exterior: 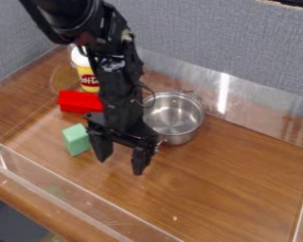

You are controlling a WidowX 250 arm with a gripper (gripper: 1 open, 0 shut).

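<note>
The black arm reaches down from the upper left to the middle of the wooden table [230,189]. Its gripper [120,163] is open, low over the wood, with nothing seen between its fingers. A mint-green block [76,139] sits just left of the gripper. Behind the arm and to the right stands a steel pot [177,123], partly hidden by the arm.
A red block [80,102] lies behind the green one, with a white and yellow container [86,76] further back, both partly behind the arm. Clear plastic walls [65,198] edge the table. The right side of the wood is clear.
</note>
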